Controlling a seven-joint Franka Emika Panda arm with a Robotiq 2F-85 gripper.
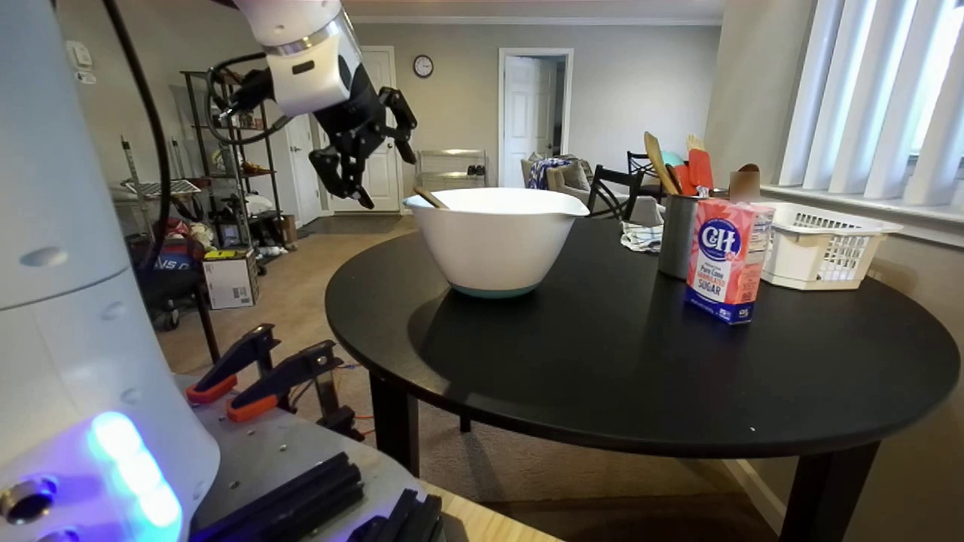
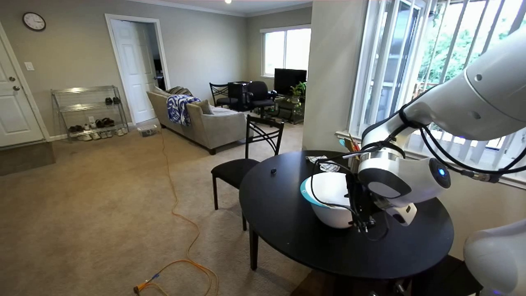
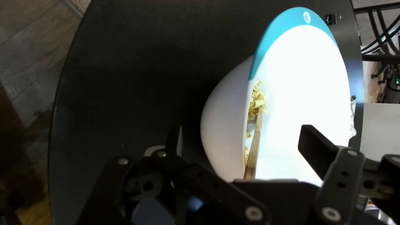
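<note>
A large white mixing bowl (image 1: 501, 239) with a teal base and a teal rim patch stands upright on the black round table. In the wrist view, pale curly pasta (image 3: 257, 100) lies inside the bowl along its wall. A wooden utensil (image 3: 255, 146) leans in the bowl, its handle end (image 1: 431, 198) poking above the rim. My gripper (image 1: 386, 172) hangs in the air above and to the left of the bowl in exterior view 1, its fingers spread wide. It stands open with nothing between them, apart from both bowl and handle. The utensil's lower end is hidden among the pasta.
A sugar carton (image 1: 723, 262), a metal holder (image 1: 678, 236) of cooking utensils and a white basket (image 1: 818, 253) stand on the table's right side. A striped cloth (image 1: 642, 236) lies behind them. The table's front and middle are clear.
</note>
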